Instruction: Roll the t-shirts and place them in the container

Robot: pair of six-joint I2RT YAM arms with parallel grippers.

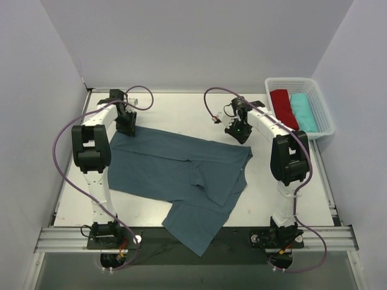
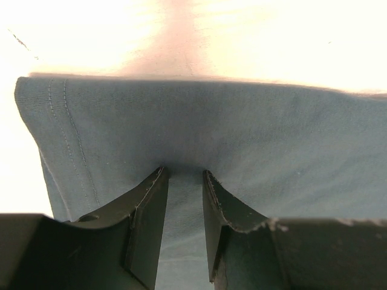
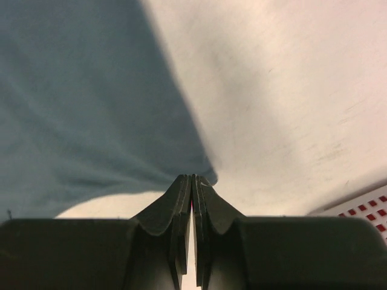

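Observation:
A dark blue-grey t-shirt [image 1: 169, 181] lies spread on the white table, one sleeve hanging over the front edge. My left gripper is over its top-left corner, fingers slightly apart with only cloth visible beneath them. My right gripper is at the t-shirt's top-right corner, its fingertips closed together at the cloth edge; whether cloth is pinched between them is not clear.
A white basket [image 1: 324, 124] holding red and turquoise cloths stands at the back right, close to my right gripper. Bare table [image 1: 181, 109] lies behind the t-shirt and at its right.

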